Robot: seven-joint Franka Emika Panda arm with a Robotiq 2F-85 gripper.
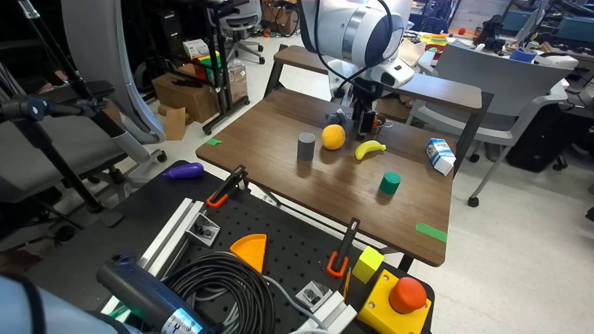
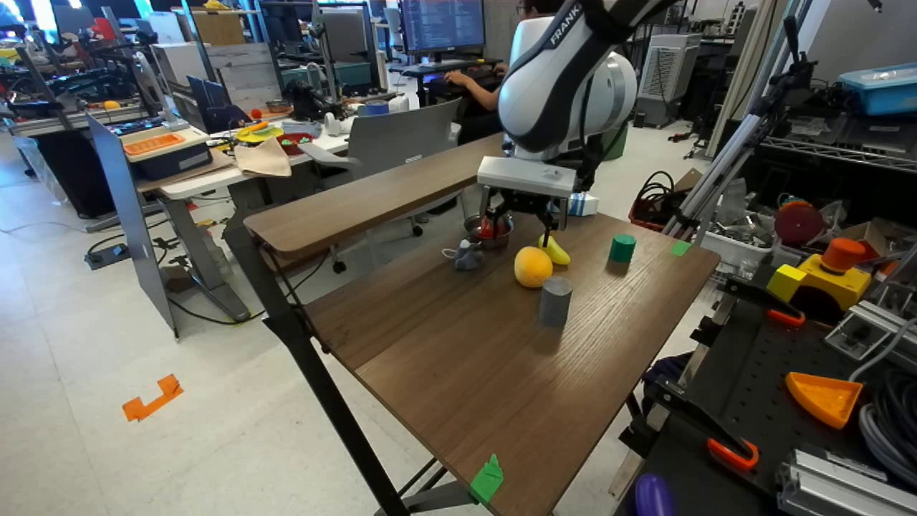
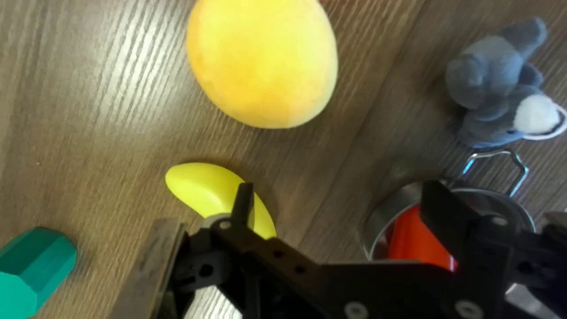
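Observation:
My gripper is open, its two fingers wide apart with bare wood showing between them. In the wrist view the left finger overlaps the yellow banana (image 3: 194,183), and the right one overlaps a metal pot (image 3: 377,226) with a red thing (image 3: 417,239) inside. A plush orange (image 3: 263,58) lies beyond the gap. To its right is a grey plush mouse (image 3: 497,79). The green block (image 3: 40,266) sits at the lower left. From exterior view 1, the gripper (image 1: 364,123) hangs over the back of the table, partly covering the pot.
A grey cylinder (image 1: 306,147) stands upright on the table (image 1: 250,139), left of the orange. Near the right edge lies a blue-and-white carton (image 1: 440,155). A raised shelf (image 1: 440,88) runs along the back. The table's front and left areas are clear.

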